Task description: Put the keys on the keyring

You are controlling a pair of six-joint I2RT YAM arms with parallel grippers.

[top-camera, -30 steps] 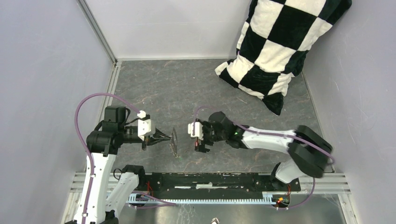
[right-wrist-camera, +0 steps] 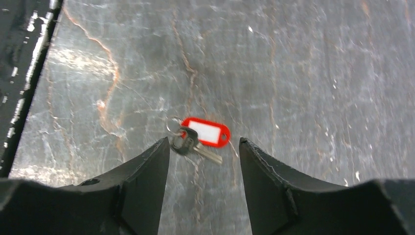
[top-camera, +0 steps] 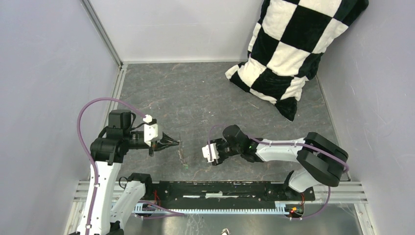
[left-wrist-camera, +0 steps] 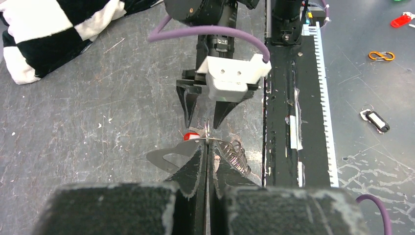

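Note:
My left gripper is shut on a thin metal keyring [left-wrist-camera: 237,155], a wire loop with a coiled end, which hangs off the fingertips in the top view as well. On the grey floor lies a key [right-wrist-camera: 184,141] with a small ring, against a red tag [right-wrist-camera: 215,139] with a white label. Over them is my right gripper, its fingers apart, one finger to each side of the key and tag. Nothing is held there. From above, the right arm covers the key and tag; the left wrist view shows part of the red tag [left-wrist-camera: 190,136].
Past the black rail [left-wrist-camera: 303,112] lie an orange carabiner [left-wrist-camera: 381,56], a black key tag [left-wrist-camera: 378,121] and another red tag [left-wrist-camera: 401,20]. A checkered cushion [top-camera: 288,49] leans at the back right. Between it and the arms the floor is clear.
The right gripper moved. My left arm stays put, and the hanging keyring has turned slightly.

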